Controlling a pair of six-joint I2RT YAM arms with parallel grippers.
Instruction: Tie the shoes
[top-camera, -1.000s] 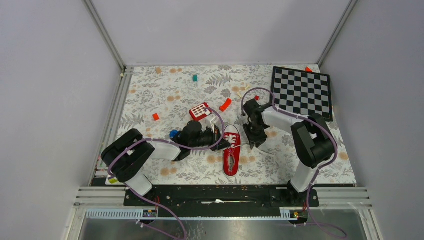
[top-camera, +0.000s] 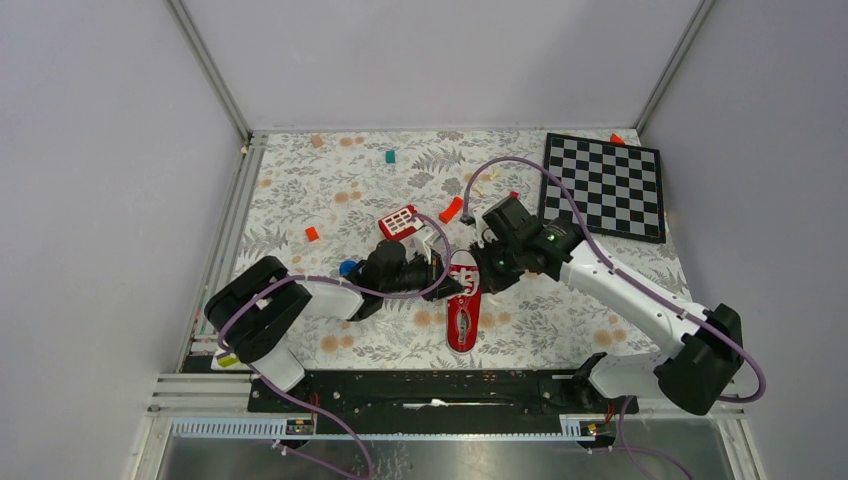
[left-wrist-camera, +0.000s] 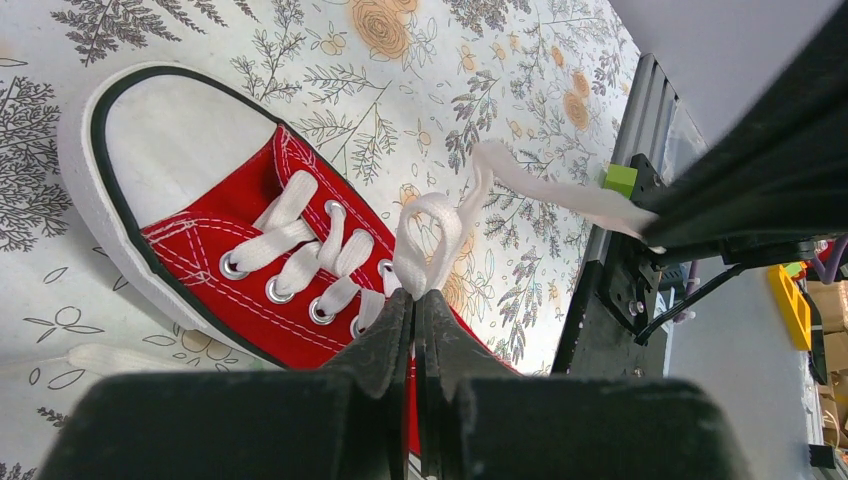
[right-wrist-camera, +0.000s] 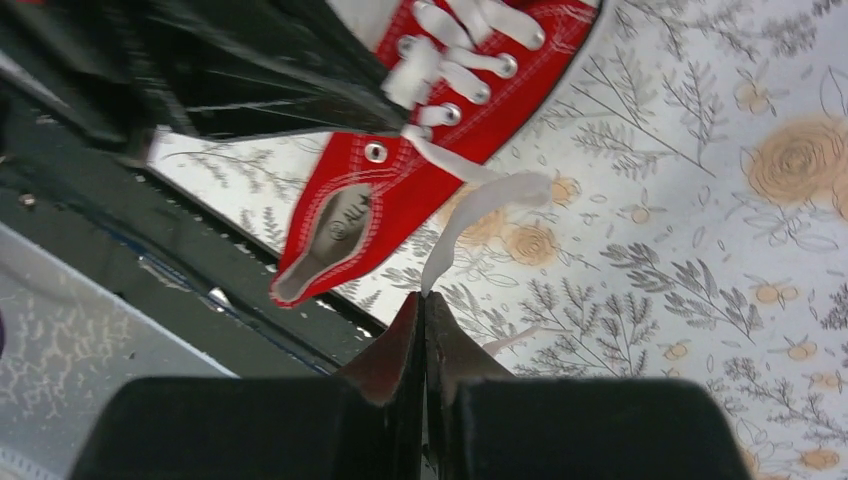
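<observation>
The red sneaker (top-camera: 463, 322) lies on the floral mat with white laces through its eyelets, toe away from me. My left gripper is shut on a looped white lace (left-wrist-camera: 440, 230) above the shoe's lacing. My right gripper is shut on another length of white lace (right-wrist-camera: 460, 220), which arcs toward the shoe. In the top view both grippers are close over the shoe's upper part and partly hide it; the right one's dark body looms at the upper right of the left wrist view.
A checkered board (top-camera: 602, 188) lies at the back right. A red-and-white item (top-camera: 398, 222) sits behind my left arm, with small coloured blocks scattered around, including an orange one (top-camera: 450, 208). The mat's front edge borders a dark rail.
My right arm has swung up and leftward, bringing its gripper from right of the shoe to over it, beside the left gripper. The left arm has stayed still.
</observation>
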